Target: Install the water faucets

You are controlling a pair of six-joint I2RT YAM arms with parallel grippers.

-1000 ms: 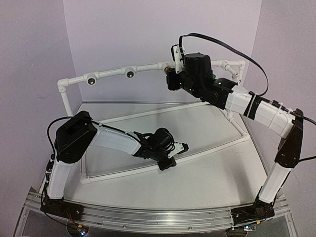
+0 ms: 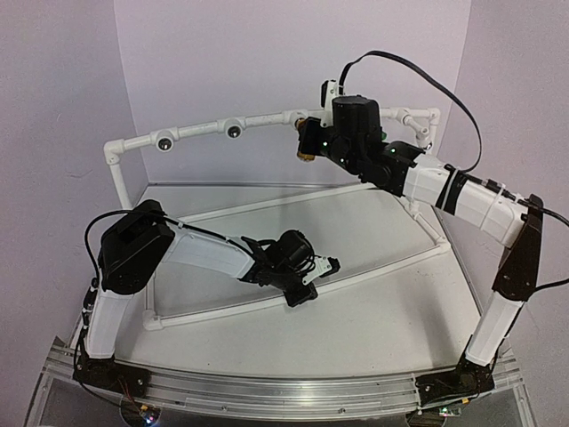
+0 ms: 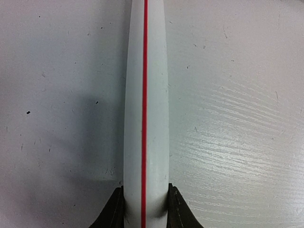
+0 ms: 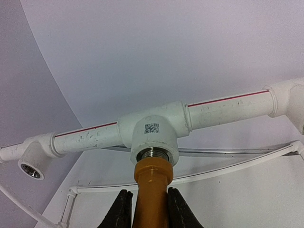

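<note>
An orange faucet (image 2: 305, 153) is at the middle fitting of the upper white pipe; in the right wrist view the faucet (image 4: 153, 185) meets the metal-threaded socket of the tee (image 4: 152, 130), some thread showing. My right gripper is shut on the faucet's body. My left gripper is shut on the lower white pipe (image 3: 156, 95) with its red stripe, at the front of the frame on the table. Two other sockets (image 2: 164, 142) on the upper pipe's left part hold no faucet.
The pipe frame stands on a white board (image 2: 382, 311) between grey walls. A metal rail (image 2: 276, 382) runs along the front. Cables loop above both arms.
My right gripper's housing has tilted and shifted slightly at the faucet, with the top swinging to the right and more orange showing. The left arm has stayed still.
</note>
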